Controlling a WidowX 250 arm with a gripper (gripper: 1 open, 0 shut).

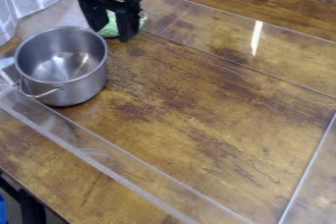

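A steel pot (66, 76) with a handle sits at the left of the wooden table. Just above and right of it my black gripper (108, 24) hangs over a green item (136, 22), partly hidden behind it. Whether its fingers are open or shut, or hold the green item, I cannot tell.
Most of the table's middle and right is bare wood. Clear plastic edging runs along the sides, and light crumpled material lies at the upper left.
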